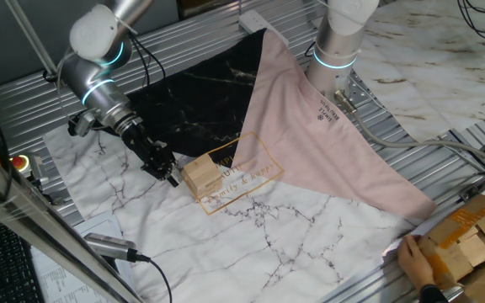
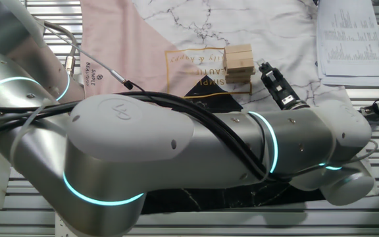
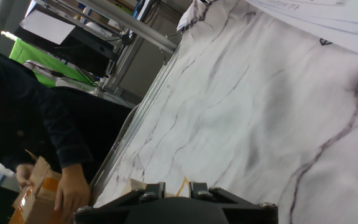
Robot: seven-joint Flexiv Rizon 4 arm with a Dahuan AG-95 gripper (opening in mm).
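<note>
A stack of light wooden blocks (image 1: pixel 200 175) stands on the marble-print cloth (image 1: pixel 226 252), at the corner of the gold-lettered frame; exterior view 2 shows the same blocks (image 2: pixel 239 60) from the opposite side. Low beside them is my gripper (image 1: pixel 174 178), its fingertips a small distance from the stack. In the wrist view, a narrow gap parts the two fingertips of the gripper, and only cloth and an orange line show through it. A pale wooden corner (image 3: pixel 135 185) peeks up just left of the fingers, mostly hidden.
At the lower right a person's hand (image 1: pixel 414 263) holds a cardboard box (image 1: pixel 453 225) with wooden blocks inside. My arm's base (image 1: pixel 331 71) stands behind the pink part of the cloth. A camera (image 1: pixel 110 247) and papers (image 2: pixel 351 43) lie near the cloth's edge. The cloth's white front is clear.
</note>
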